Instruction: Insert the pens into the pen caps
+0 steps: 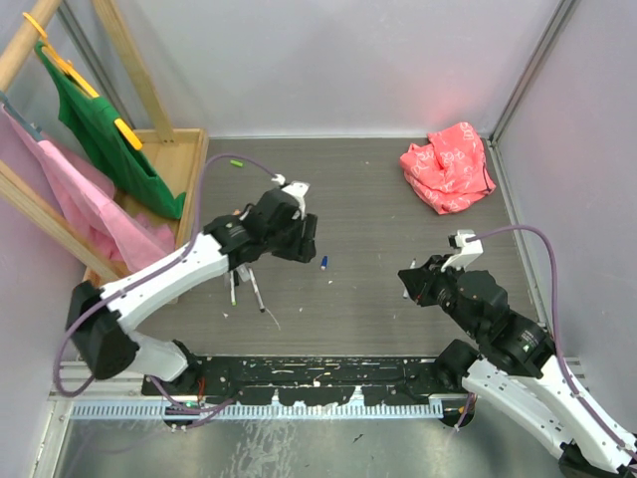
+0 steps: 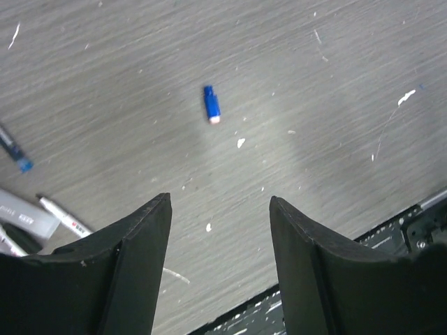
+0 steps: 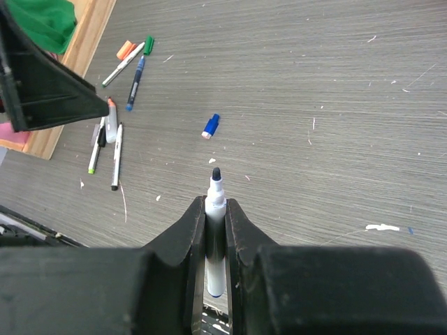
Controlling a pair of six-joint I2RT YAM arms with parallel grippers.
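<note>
A small blue pen cap [image 2: 212, 105] lies loose on the table, in front of and below my left gripper. That gripper is apart from it, fingers spread with nothing between them. On the other side, my right gripper is shut on a white pen [image 3: 216, 237], held upright with its dark tip [image 3: 216, 174] uncovered. The same cap [image 3: 211, 125] shows beyond the pen in the right wrist view. In the top view the left arm is raised above the table, left of the cap [image 1: 324, 263].
Several pens and markers lie at the left, among them a blue pen [image 3: 136, 84] and a white pen [image 3: 116, 157]. A green cap [image 1: 237, 163] lies farther back. A red cloth bundle [image 1: 448, 167] sits at the back right. The middle of the table is mostly clear.
</note>
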